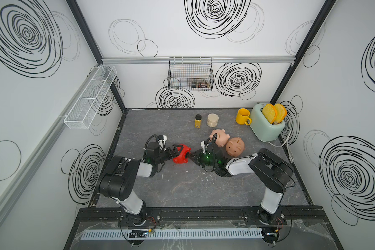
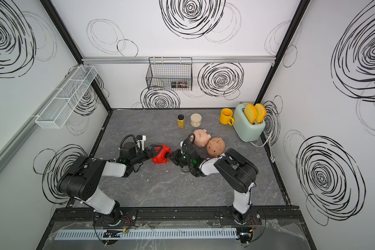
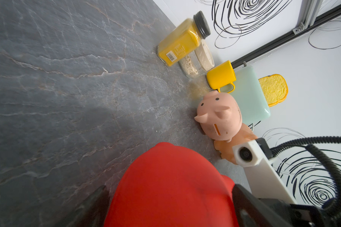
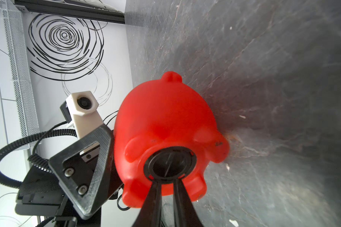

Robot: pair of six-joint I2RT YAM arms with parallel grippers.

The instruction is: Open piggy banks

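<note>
A red piggy bank [image 4: 166, 113] lies with its belly and feet turned to my right gripper. Its round black plug [image 4: 169, 165] faces the right wrist camera. The fingers [image 3: 250, 206] of my left gripper [image 1: 178, 153] stand wide apart, one on each side of the bank; whether both press on it cannot be told. At the plug's lower edge is my right gripper, its fingers parted by a narrow gap. I see nothing held in that gap. Two more banks, one pink [image 3: 219, 115] and one tan [image 1: 235, 146], stand behind my right arm.
A yellow spice jar [image 1: 198, 121], a pale-lidded jar [image 1: 212, 120], a yellow mug [image 1: 242, 116] and a mint toaster [image 1: 265, 127] line the back of the table. The front and back left of the tabletop [image 1: 145, 120] are otherwise clear.
</note>
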